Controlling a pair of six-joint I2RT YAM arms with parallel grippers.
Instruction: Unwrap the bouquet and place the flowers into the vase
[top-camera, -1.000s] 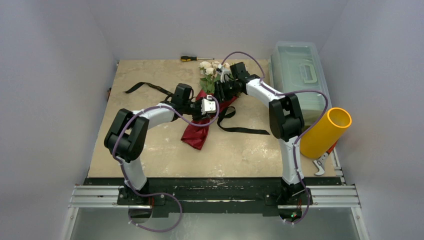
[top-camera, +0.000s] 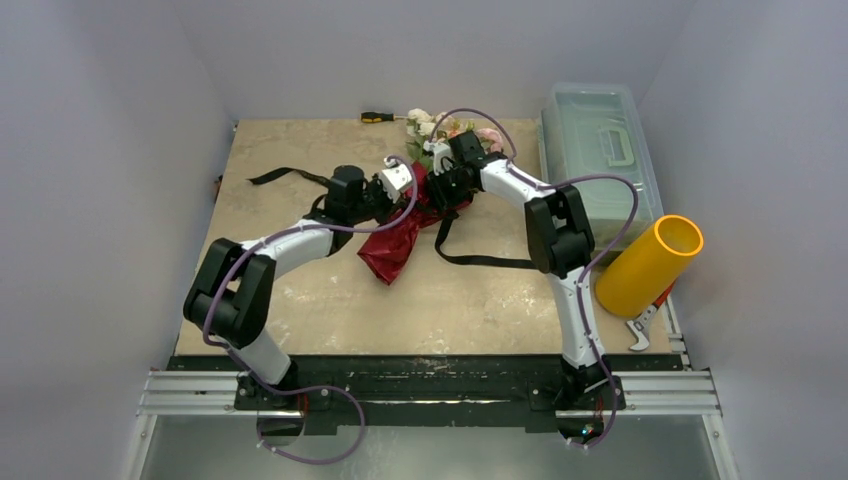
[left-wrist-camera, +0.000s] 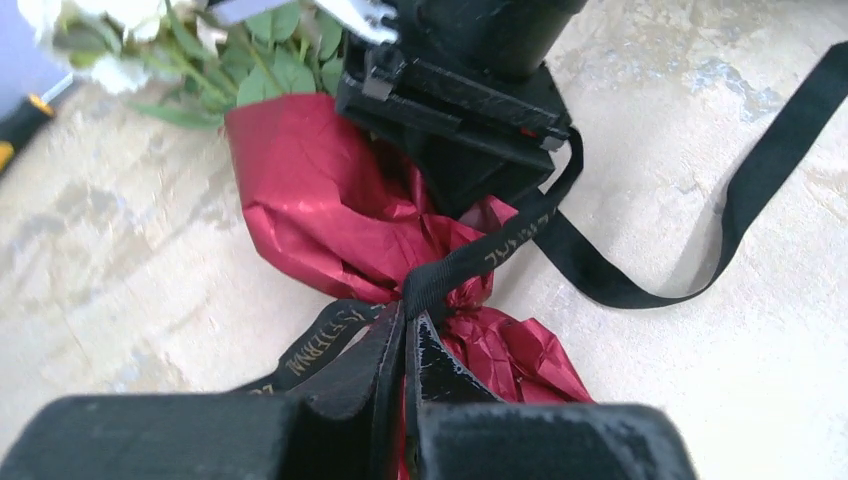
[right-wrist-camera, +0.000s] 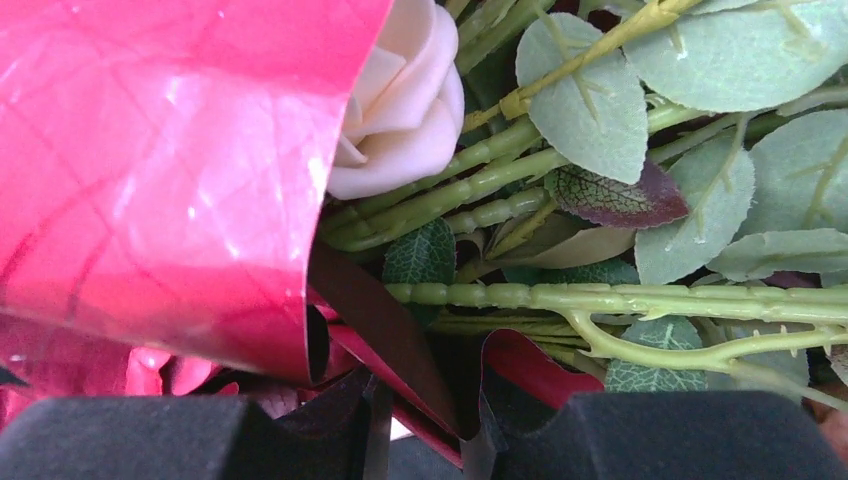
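Note:
The bouquet (top-camera: 420, 128) of white and pink roses lies at the back centre, its stems (right-wrist-camera: 610, 298) and leaves wrapped in red paper (top-camera: 390, 250). My left gripper is shut on the black ribbon (left-wrist-camera: 480, 255), which is printed with lettering, over the tied neck of the wrap. My right gripper is shut on the red wrap's edge beside the stems, just right of the left gripper in the top view.
A tall yellow vase (top-camera: 635, 275) is at the front right, by a wrench (top-camera: 638, 330). A lidded plastic box (top-camera: 590, 130) fills the back right. A screwdriver (top-camera: 378, 117) lies at the back. The front table is otherwise clear.
The left arm has moved left and back, the red wrap shifting with it and the ribbon's loop pulled out straighter. The right arm has shifted slightly left.

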